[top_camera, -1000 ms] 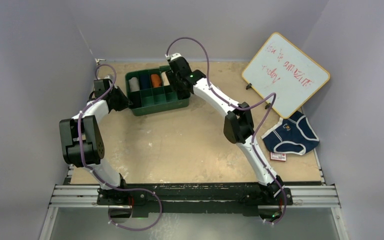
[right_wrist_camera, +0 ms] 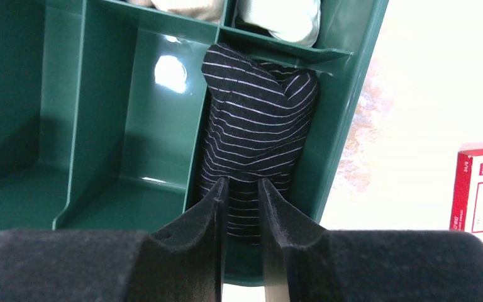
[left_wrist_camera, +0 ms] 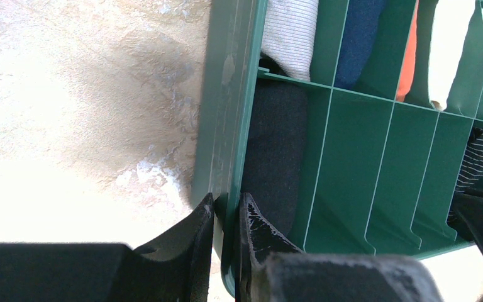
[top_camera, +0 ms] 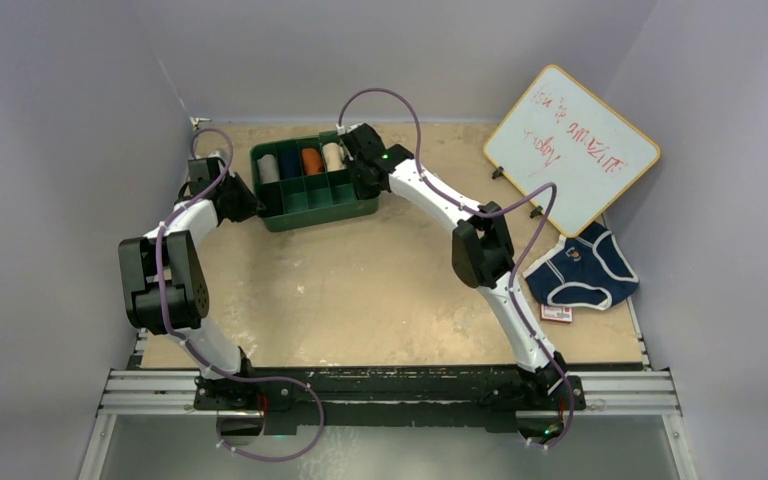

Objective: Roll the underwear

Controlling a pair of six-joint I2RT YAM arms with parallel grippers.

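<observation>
A dark underwear with thin white stripes (right_wrist_camera: pixel 258 119) lies bundled in the corner compartment of the green divided box (top_camera: pixel 312 220). My right gripper is down inside that compartment, shut on the bundle's near end, with striped cloth showing between its fingers. On the box's opposite side, my left gripper is shut on the outer wall, one finger outside and one inside. A black rolled piece (left_wrist_camera: pixel 273 151) fills the compartment beside it. Far off to the right, a navy underwear with white trim (top_camera: pixel 590 270) lies spread flat.
Grey (top_camera: pixel 268 168), navy, orange (top_camera: pixel 312 161) and cream rolls (top_camera: pixel 333 156) sit in the box's back row; middle front compartments are empty. A whiteboard (top_camera: pixel 572 150) stands at right, and a red-white packet (top_camera: pixel 556 314) lies by the navy underwear. The table's middle is clear.
My right gripper has shifted slightly right and lower, and its wrist has tilted a little. The left arm and the box have stayed put.
</observation>
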